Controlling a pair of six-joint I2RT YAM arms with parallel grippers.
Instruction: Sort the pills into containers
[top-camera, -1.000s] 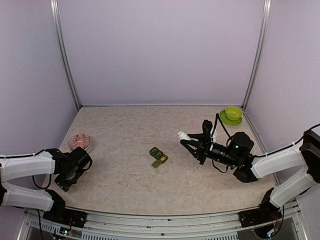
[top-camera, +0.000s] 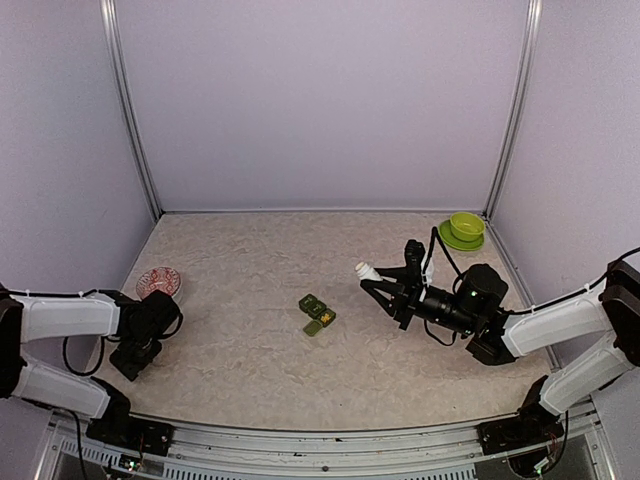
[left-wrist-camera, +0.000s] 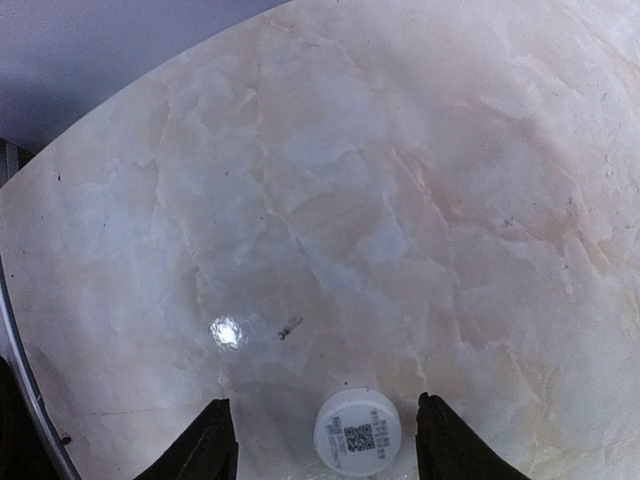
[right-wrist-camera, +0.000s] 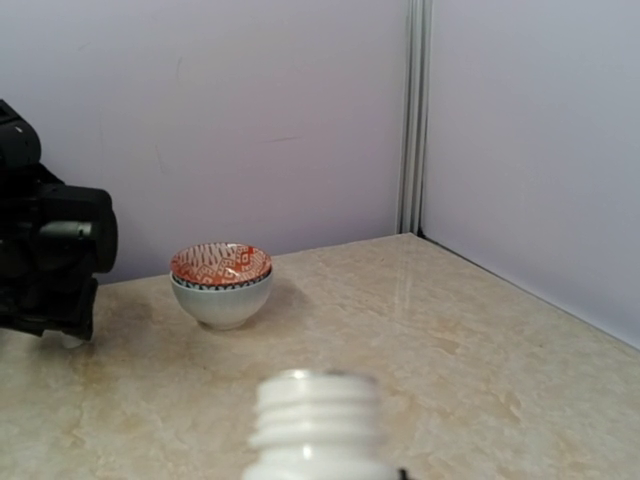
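In the top view my right gripper (top-camera: 385, 284) is shut on a white bottle (top-camera: 366, 271), held in the air right of centre; its threaded, capless mouth (right-wrist-camera: 315, 410) fills the bottom of the right wrist view. My left gripper is low at the table's front left, its fingers part open on either side of a white round cap (left-wrist-camera: 357, 435) with a printed code, apparently not closed on it. A small green pill organizer (top-camera: 316, 309) with its lid open lies at the centre of the table.
Stacked patterned bowls (top-camera: 158, 279) stand at the left, just behind the left arm. A green bowl (top-camera: 466, 224) on a green plate (top-camera: 462, 242) sits at the back right. The middle and back of the table are mostly bare (top-camera: 250, 250).
The left arm has shifted slightly at the front left, staying low. The right arm and bottle look unmoved.
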